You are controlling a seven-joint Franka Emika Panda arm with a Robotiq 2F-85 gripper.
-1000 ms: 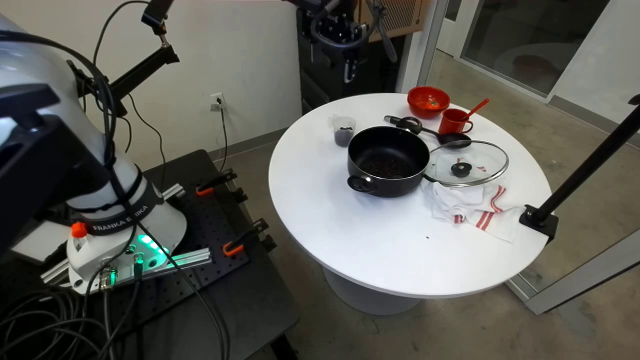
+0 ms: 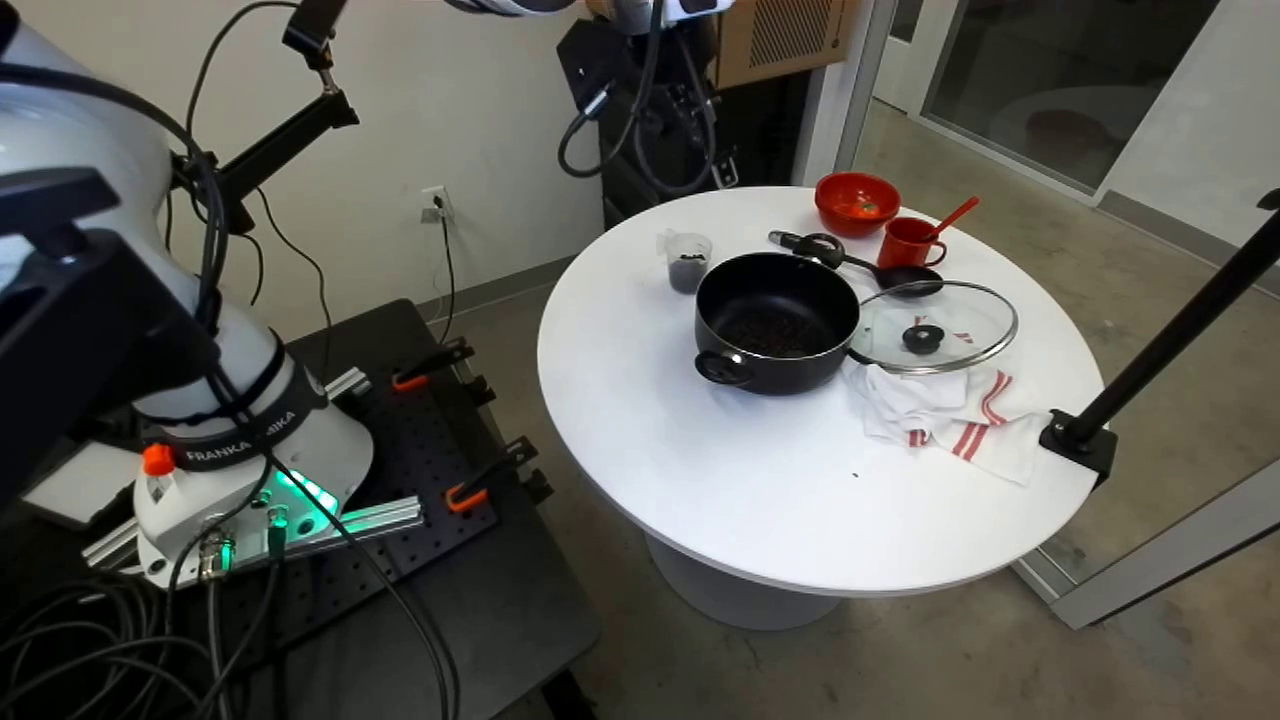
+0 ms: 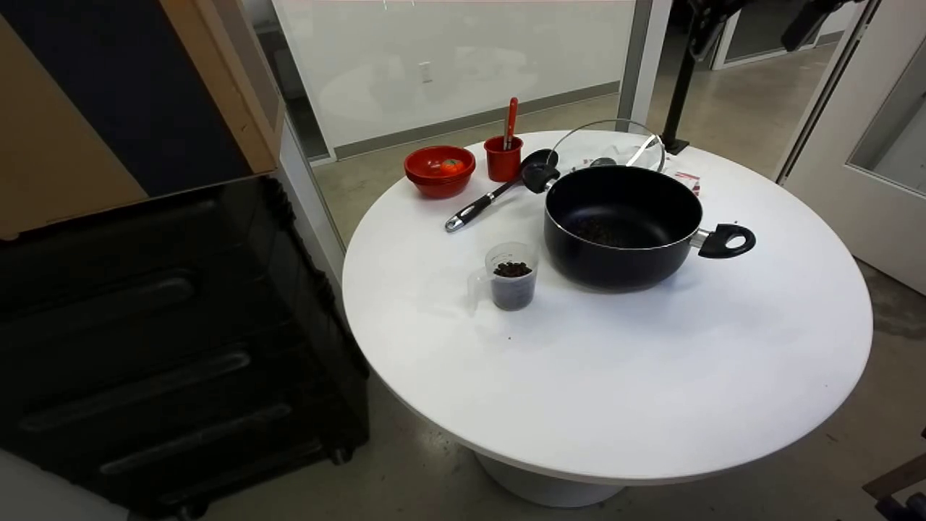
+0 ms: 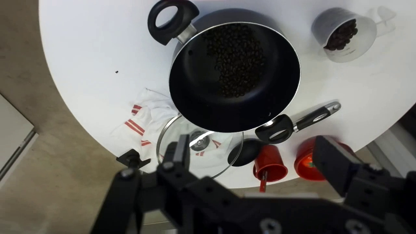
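Observation:
My gripper stands open above the table, nothing between its fingers; the one on the right (image 4: 335, 165) overlaps the red bowl in the wrist view. A black pot (image 2: 777, 324) sits uncovered on the round white table, dark beans (image 4: 238, 62) spread over part of its bottom. Beside it is a clear measuring cup (image 3: 512, 278), upright and partly filled with similar beans. The glass lid (image 2: 924, 340) rests on a white towel with red stripes (image 2: 960, 426) on the pot's other side. In exterior view 1 only part of the hand shows at the top edge.
A black ladle (image 3: 490, 204), a red mug (image 2: 908, 244) holding a red-handled utensil, and red bowls (image 3: 440, 171) stand behind the pot. A black pole is clamped (image 2: 1080, 444) to the table's edge. The table's near side is clear, apart from a small dark speck.
The arm's hand has lowered in exterior view 1, bringing more of it into the picture, and its tilt differs. Everything on the table stays where it was.

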